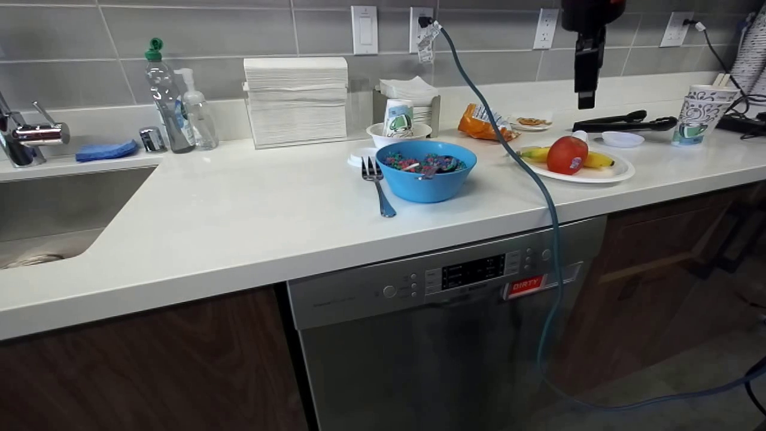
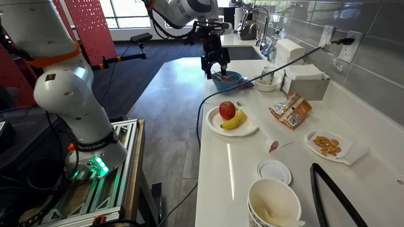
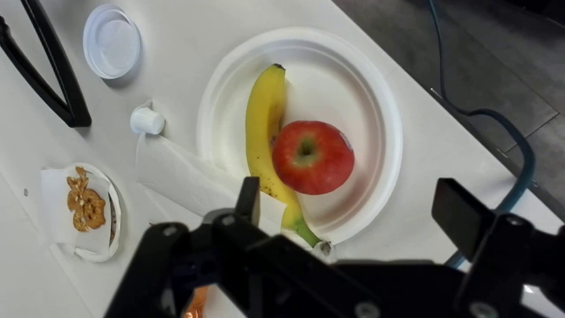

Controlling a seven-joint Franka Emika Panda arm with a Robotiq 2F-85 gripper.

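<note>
My gripper hangs open above the counter, its two fingers wide apart with nothing held between them. In the wrist view, a white plate [image 3: 352, 79] lies beyond the fingertips, bearing a red apple [image 3: 318, 164] and a yellow banana [image 3: 259, 124] side by side. The apple touches the banana's inner curve. From exterior view 1 the gripper [image 1: 586, 100] shows high above the plate [image 1: 610, 175], well clear of the fruit. Exterior view 2 has both fingers of the gripper [image 2: 216, 72] pointing down, with a gap between them.
A blue bowl [image 1: 423, 188] of colourful pieces stands beside a fork [image 1: 382, 197]. A cable [image 1: 535, 176] crosses the counter near the plate. Black tongs [image 3: 50, 63], a small lid [image 3: 112, 47], a pretzel plate [image 3: 117, 212] and an orange bag [image 2: 293, 109] lie around. The left counter has soap bottles, a blue sponge and paper towels on it.
</note>
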